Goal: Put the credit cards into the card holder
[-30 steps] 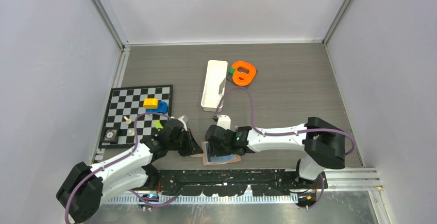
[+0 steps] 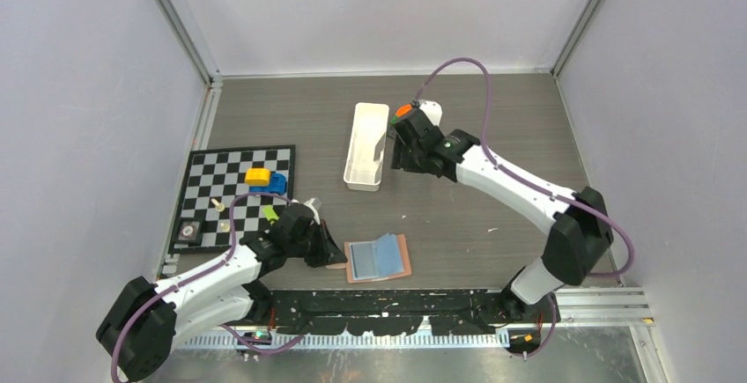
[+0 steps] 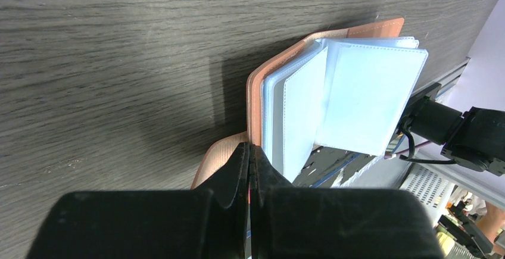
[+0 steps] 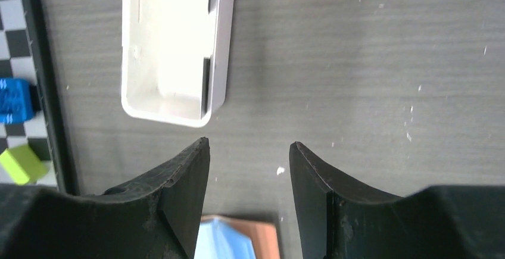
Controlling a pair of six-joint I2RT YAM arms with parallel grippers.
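Observation:
The card holder (image 2: pixel 403 258), brown with pale blue sleeves, lies spread at the front of the table, and its blue sleeves (image 3: pixel 372 86) fan apart in the left wrist view. My left gripper is shut, its tips against the brown cover's edge; whether that edge is pinched between them is hidden. My right gripper stands apart from the holder, beside the white tray, with its fingers open and empty. No loose credit card shows clearly, and what the sleeves hold I cannot tell.
The long white tray (image 4: pixel 125 62) stands at the back middle, with an orange object (image 2: pixel 403 111) partly hidden behind the right arm. A chessboard (image 2: pixel 211 170) with a yellow block (image 2: pixel 257 176) and a blue block (image 2: pixel 269 186) lies left. Table right of the holder is clear.
My right gripper has risen away from the card holder to the back, next to the white tray, uncovering the holder's sleeves. The left arm has stayed still.

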